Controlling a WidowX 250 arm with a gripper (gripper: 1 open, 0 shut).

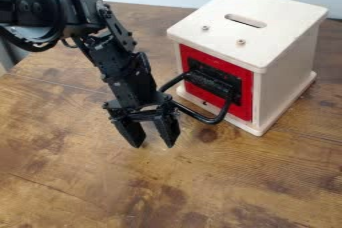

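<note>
My black gripper [150,132] hangs over the wooden table, fingers pointing down, with a gap between the fingertips and nothing seen between them. To its right stands a pale wooden box [279,62] with a slot in its sloped top and a red front panel [241,114]. A black latch mechanism [214,80] is mounted on that panel, with a looped black handle [214,116] reaching out toward my gripper. Part of the handle passes behind the gripper, so whether they touch I cannot tell.
The table [171,192] is clear in front and to the left. A white surface shows beyond its edge at the upper left.
</note>
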